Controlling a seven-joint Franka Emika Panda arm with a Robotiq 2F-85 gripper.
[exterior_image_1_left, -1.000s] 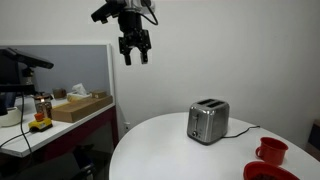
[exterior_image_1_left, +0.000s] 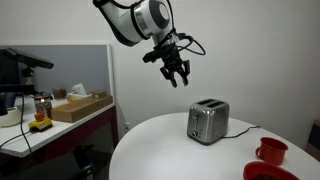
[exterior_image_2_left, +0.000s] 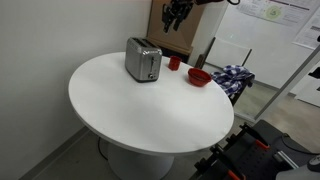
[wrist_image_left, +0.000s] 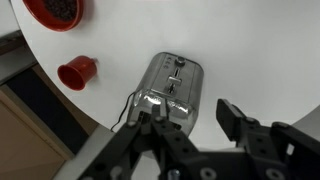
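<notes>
A silver toaster (exterior_image_1_left: 208, 122) with two slots on top stands upright on the white round table; its lever side shows in the wrist view. High above the table, my gripper (exterior_image_1_left: 179, 82) points down, to the left of the toaster in exterior view 1 and clear of it. Its fingers stand part open, with nothing seen between them. From the wrist, the toaster (wrist_image_left: 167, 92) lies below the gap between the dark fingers, which cover part of it.
A red mug (exterior_image_1_left: 271, 150) and a red bowl (wrist_image_left: 55, 8) with dark contents stand on the table. A black cord (exterior_image_1_left: 243, 131) runs behind the toaster. The front of the white table (exterior_image_2_left: 140, 115) is clear. A checkered cloth (exterior_image_2_left: 234, 80) lies past the bowl.
My gripper has swung right and come lower, from above the left side toward the toaster. The toaster, mug and bowl have stayed in place.
</notes>
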